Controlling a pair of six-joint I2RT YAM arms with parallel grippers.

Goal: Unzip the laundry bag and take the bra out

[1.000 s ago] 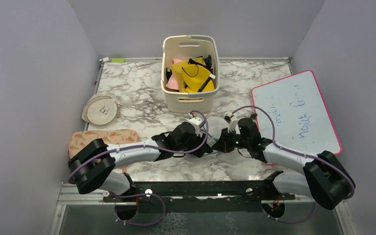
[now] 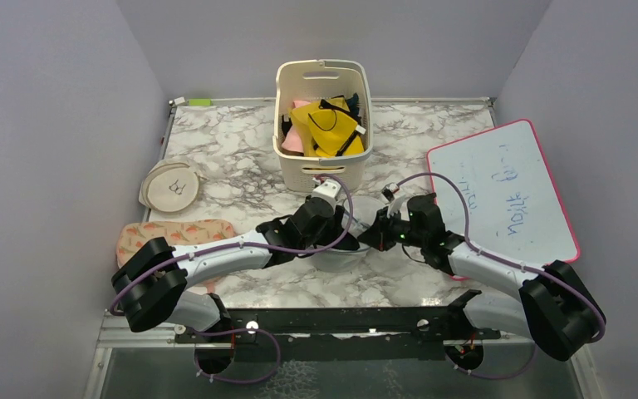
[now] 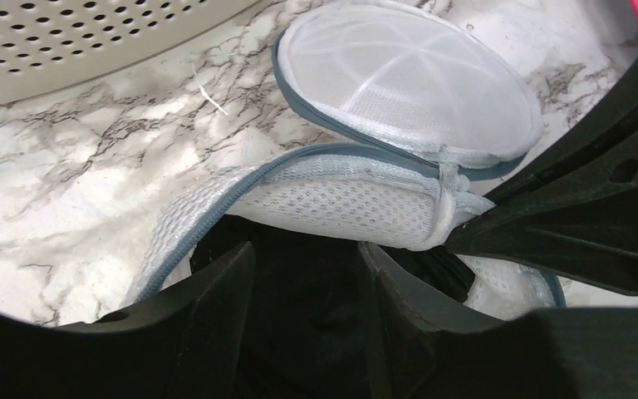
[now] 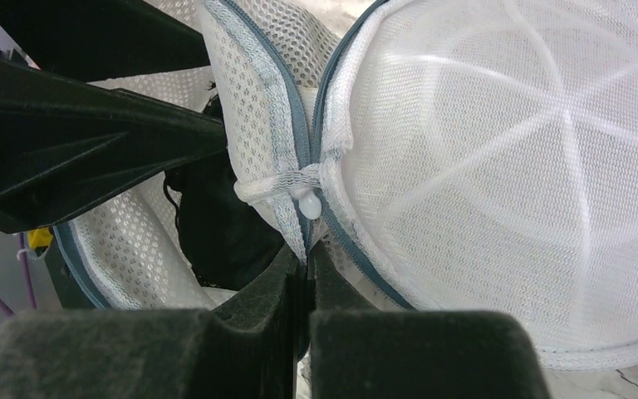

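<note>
The white mesh laundry bag [image 2: 341, 259] sits at the table's front middle, its round lid [image 3: 407, 79] [image 4: 548, 208] folded back. Inside, the dark bra [image 4: 216, 216] shows through the opening. My left gripper is over the opening on the dark fabric; whether it grips it is hard to see, as the fingers stand apart in its wrist view. My right gripper is shut at the bag's zippered rim by the lid's hinge; a thin bit of rim may be between its fingertips.
A cream basket [image 2: 316, 174] with clothes stands behind the bag. A whiteboard [image 2: 507, 208] lies at right, a patterned pad [image 2: 166, 237] and folded beige item [image 2: 168, 187] at left.
</note>
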